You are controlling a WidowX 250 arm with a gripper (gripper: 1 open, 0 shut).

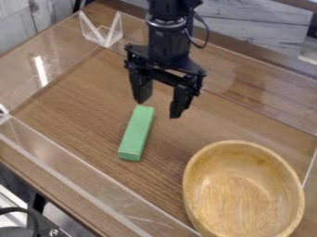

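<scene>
My black gripper [162,93] hangs over the upper middle of the wooden table, open, its two fingers spread left and right. Just below and left of it, a green rectangular block [136,133] lies flat on the table, apart from the fingers.
A tan oval bowl [242,196] fills the lower right. A clear plastic object [102,28] is at the back left, and another [4,115] at the left edge. A black cable [25,215] shows at the bottom left. The table's right middle is bare.
</scene>
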